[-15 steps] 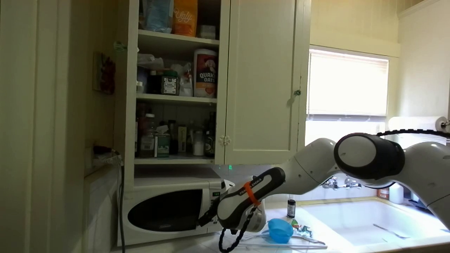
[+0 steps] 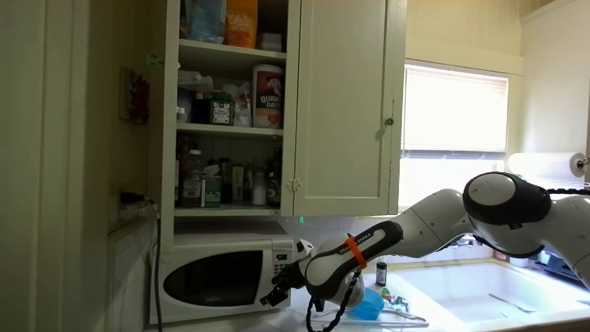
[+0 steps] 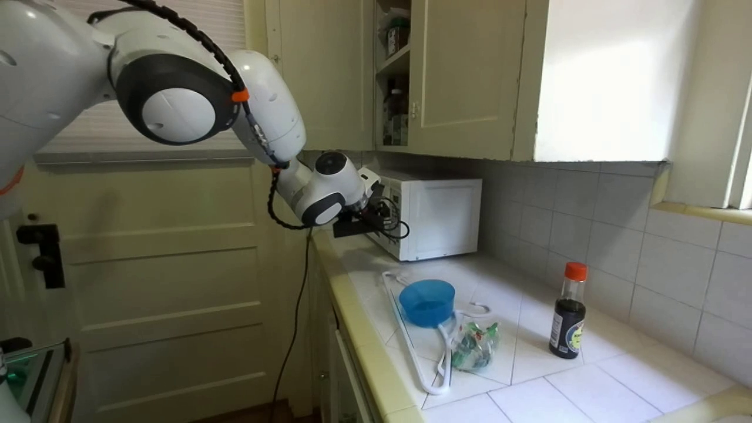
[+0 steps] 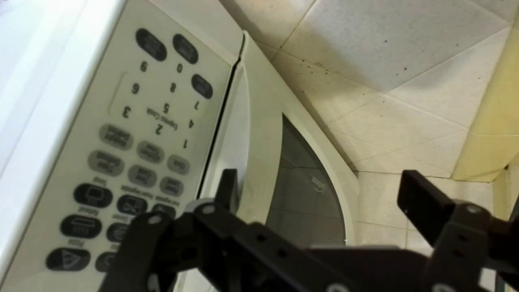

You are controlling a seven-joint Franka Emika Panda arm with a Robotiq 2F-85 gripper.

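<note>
The white microwave (image 2: 213, 276) sits on the counter under the cabinet; its door looks shut. Just in front of its right side, near the keypad, my gripper (image 2: 274, 296) is open. From the other side, in exterior view 2, the gripper (image 3: 373, 224) is at the microwave's front. In the wrist view the fingers stand wide apart with nothing held. The left finger (image 4: 227, 187) overlaps the door's edge beside the keypad (image 4: 141, 141); whether it touches cannot be told. The other finger (image 4: 423, 207) hangs over the tiled counter, out in front of the dark door window (image 4: 306, 194).
A blue bowl (image 3: 427, 303), a white hanger (image 3: 412, 345), a crumpled green wrapper (image 3: 476, 346) and a red-capped bottle (image 3: 568, 310) lie or stand on the counter. The open cabinet shelves (image 2: 229, 130) are overhead. The sink (image 2: 486, 285) is to the right.
In exterior view 1 the forearm and gripper have shifted slightly right, still close to the microwave's door. More of the keypad shows. The counter items stay put.
</note>
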